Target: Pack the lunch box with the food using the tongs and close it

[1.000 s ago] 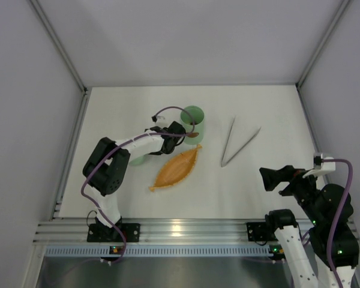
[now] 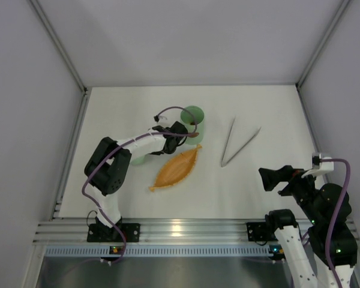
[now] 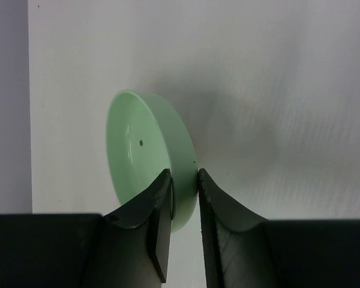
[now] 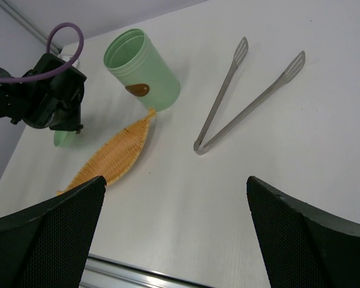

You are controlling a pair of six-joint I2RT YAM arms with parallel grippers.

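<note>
A shallow round pale green lid (image 3: 183,144) is pinched by its rim between the fingertips of my left gripper. It stands tilted, its hollow side facing left in the left wrist view. From above, the arm hides most of the lid (image 2: 138,160). To its right the tall green lunch container (image 2: 192,114) is upright with its mouth uncovered, a brown clasp (image 4: 138,90) on its side. My right gripper is wide open and empty, held off the table's front right corner.
An orange leaf-shaped tray (image 2: 175,169) lies empty in front of the container. Grey tongs (image 2: 240,147), spread in a V, rest right of centre. The table's right side and front right are bare.
The left arm shifts only a hair to the right, the lid still in its grip. Container, tray, tongs and right arm look unchanged.
</note>
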